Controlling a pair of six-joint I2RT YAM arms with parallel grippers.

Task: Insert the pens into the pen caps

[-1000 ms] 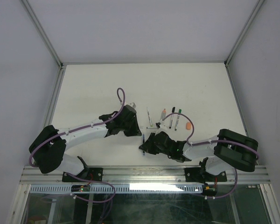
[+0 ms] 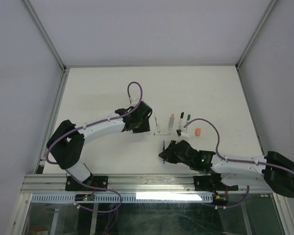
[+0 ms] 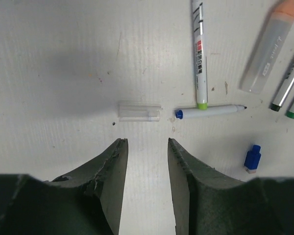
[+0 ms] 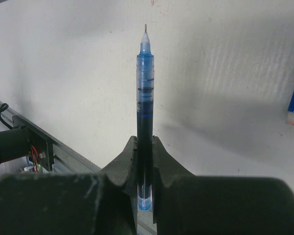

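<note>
My right gripper is shut on an upright-pointing blue pen point(image 4: 145, 83), tip bare. My left gripper stands part open above the table, just short of a small clear cap point(image 3: 139, 112). Beside that lie a white pen point(image 3: 201, 58) with a green end, a slim pen point(image 3: 210, 110) with a blue end, a larger clear orange-tipped pen point(image 3: 266, 56), and black and green markers point(image 3: 284, 88) at the right. A blue cap point(image 3: 253, 158) lies lower right.
An orange block point(image 2: 198, 132) lies right of the pens. The back and left of the white table point(image 2: 98, 83) are clear. The metal rail point(image 2: 127, 181) runs along the front edge.
My left gripper has moved toward the back over the table. The right gripper has moved right, carrying the blue pen.
</note>
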